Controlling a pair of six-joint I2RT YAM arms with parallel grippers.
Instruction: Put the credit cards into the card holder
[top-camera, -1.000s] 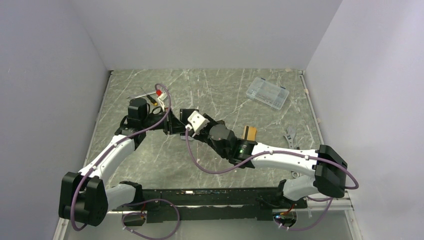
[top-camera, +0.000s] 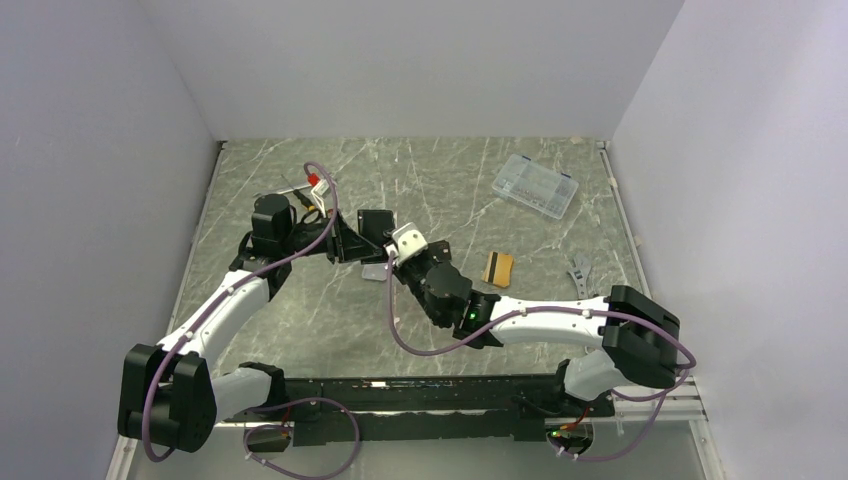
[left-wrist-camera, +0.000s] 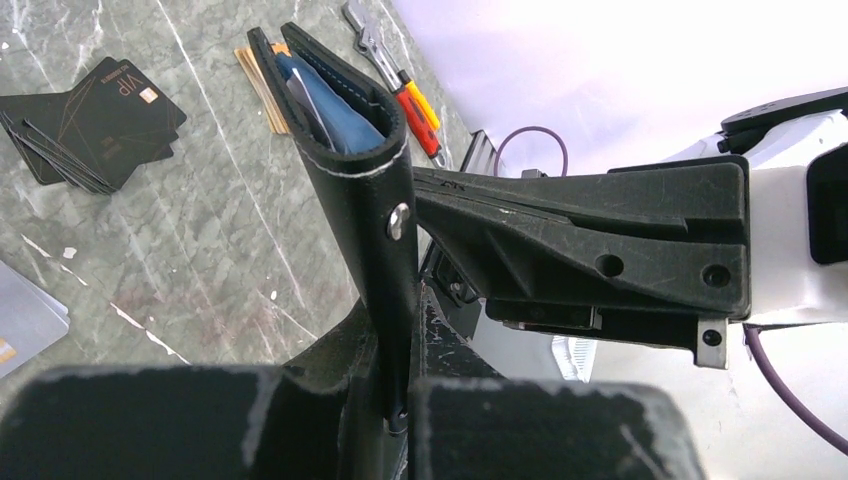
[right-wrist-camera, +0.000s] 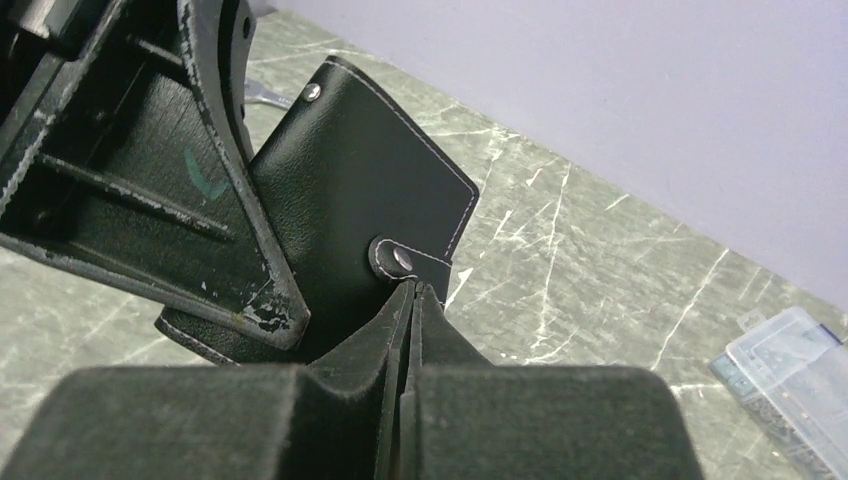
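Note:
The black leather card holder (left-wrist-camera: 365, 215) stands on edge, mouth upward, in the left wrist view, with my left gripper shut on its lower part. Blue and white show inside the mouth. My right gripper is shut, its tips at the holder's snap flap (right-wrist-camera: 405, 258) in the right wrist view; nothing clear shows between them. Fanned black cards (left-wrist-camera: 110, 115) lie on the table in the left wrist view. Beside them are a whitish stack of cards (left-wrist-camera: 25, 318) and gold-coloured cards (left-wrist-camera: 262, 90), partly hidden by the holder.
A clear plastic box (top-camera: 535, 185) lies at the back right, and an adjustable wrench (top-camera: 580, 272) at the right. Several tools, including a screwdriver (top-camera: 303, 198), lie behind the left arm. Both arms are close together at the holder; the back middle of the table is clear.
My right gripper and forearm have shifted slightly in the top view, the elbow moving left. The holder in my left gripper has moved slightly toward the back.

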